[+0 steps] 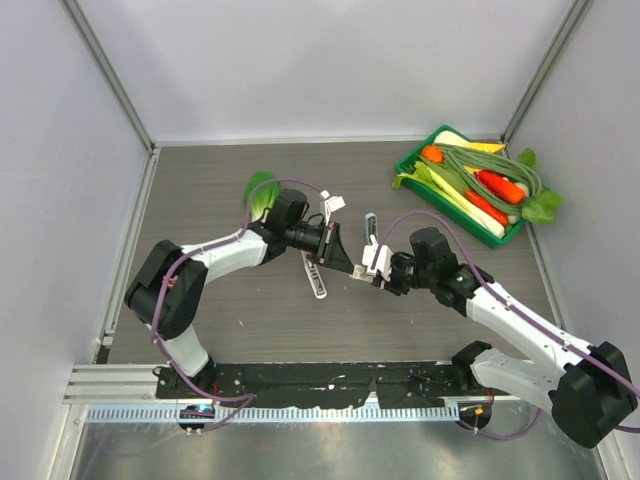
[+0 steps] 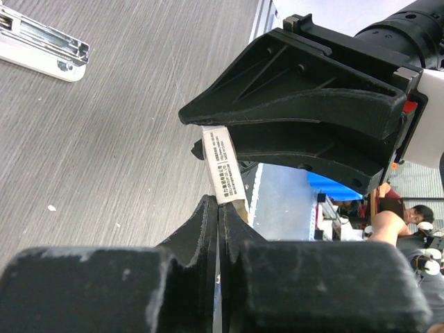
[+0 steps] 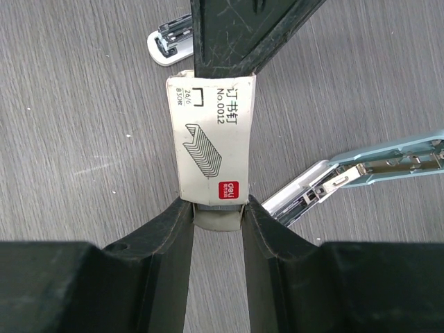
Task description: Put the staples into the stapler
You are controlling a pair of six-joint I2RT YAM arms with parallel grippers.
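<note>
A small white staple box (image 3: 211,139), with printing on its faces, hangs above the table between my two grippers. My right gripper is shut on one end of it, and a grey strip shows at that end. At the other end is my left gripper, its fingers close together over the box edge; whether they pinch it cannot be seen. An open stapler with a blue-grey cover (image 3: 395,159) and a white base lies under the box. Another white-and-metal stapler piece (image 2: 41,45) lies nearer the left arm, partly hidden in the top view.
A green basket (image 1: 485,237) of vegetables stands at the back right. Leafy greens (image 1: 262,195) lie behind the left arm. The front middle of the table (image 1: 270,335) is clear.
</note>
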